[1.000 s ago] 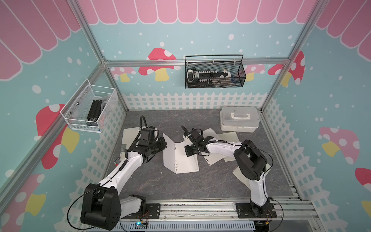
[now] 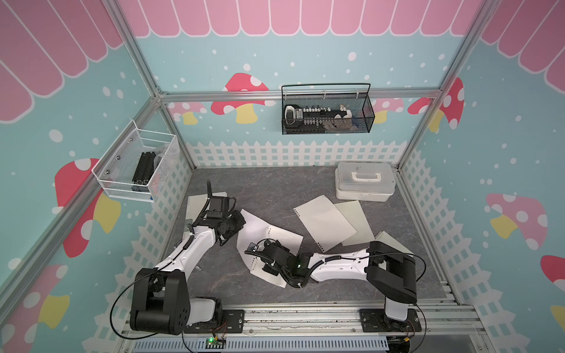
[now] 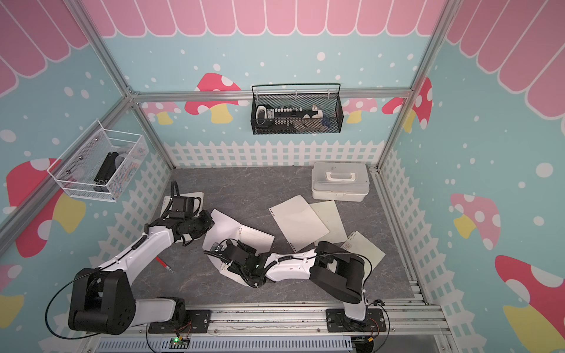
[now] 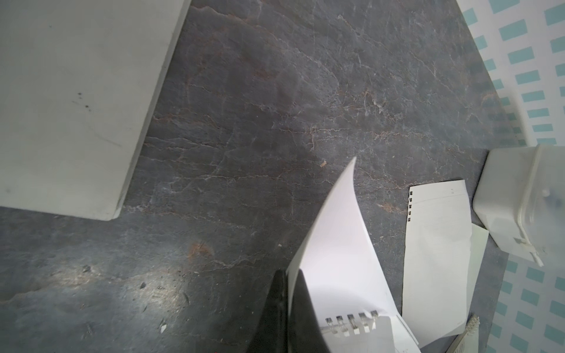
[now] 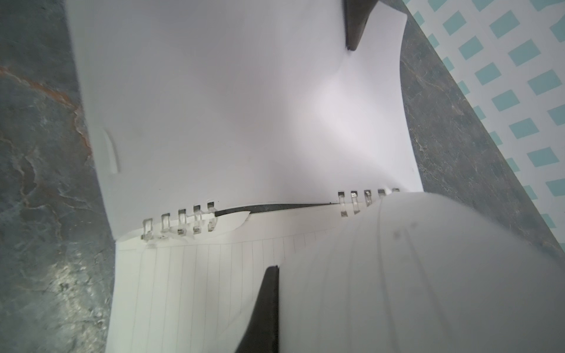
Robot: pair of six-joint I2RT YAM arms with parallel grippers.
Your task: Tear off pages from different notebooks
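A white spiral notebook [image 2: 285,235] lies open at the centre-left. In the left wrist view, my left gripper is shut on the edge of its upright white page [image 4: 338,223]. My right gripper is low over the notebook, shut against a curved lined page [image 5: 423,276], which it appears to pinch. In the right wrist view a long torn gap runs along the binding between two groups of rings [image 5: 182,220].
Loose sheets [image 2: 323,217] and another notebook [image 3: 365,253] lie to the right, a pad [image 4: 76,88] at the left. A plastic box [image 2: 365,182] stands back right, and a red-handled tool [image 3: 163,263] lies front left. The back middle is clear.
My right arm has moved toward the front and left, and the notebook has shifted and turned with it, its pages bent. My left gripper has moved slightly left.
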